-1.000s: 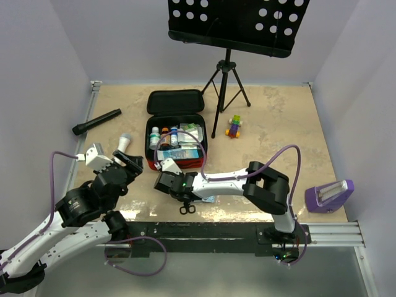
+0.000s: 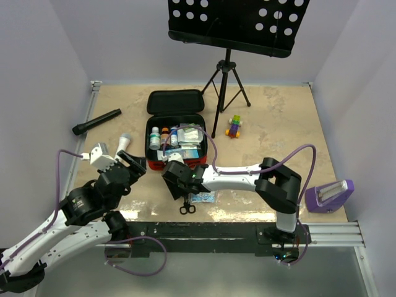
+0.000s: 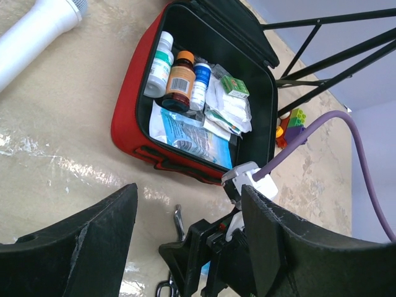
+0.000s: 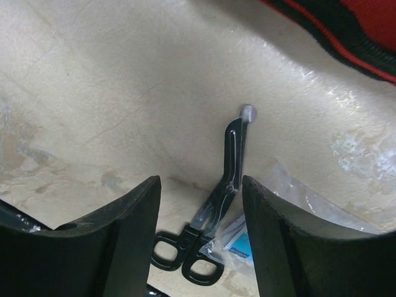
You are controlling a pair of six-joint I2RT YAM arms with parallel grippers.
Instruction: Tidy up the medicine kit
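Observation:
A red case with a black lining (image 3: pixel 260 133) stands with its lid folded back. Inside lie a white bottle (image 3: pixel 161 65), a brown bottle (image 3: pixel 179 80), a blue-and-white bottle (image 3: pixel 199 86), a small green box (image 3: pixel 234 86) and a blue packet (image 3: pixel 189 137). Scissors with dark handles (image 4: pixel 232 161) rest on the table in front of the case. Over them hangs my right gripper, open and empty, its fingers above and to either side of the scissors. My left gripper is open as well, left of the case, holding nothing.
A clear packet (image 4: pixel 297 210) lies touching the scissors. A white microphone (image 3: pixel 34 34) and a black one (image 2: pixel 97 122) are on the left. The music stand (image 2: pixel 224 80) rises behind the case; toy blocks (image 2: pixel 234 126) sit near it. The table's right side has a purple-and-white device on it.
The right arm has shifted to the right in the top view, its gripper now more over the scissors. The left gripper has moved slightly to the right. Case and scissors have stayed put.

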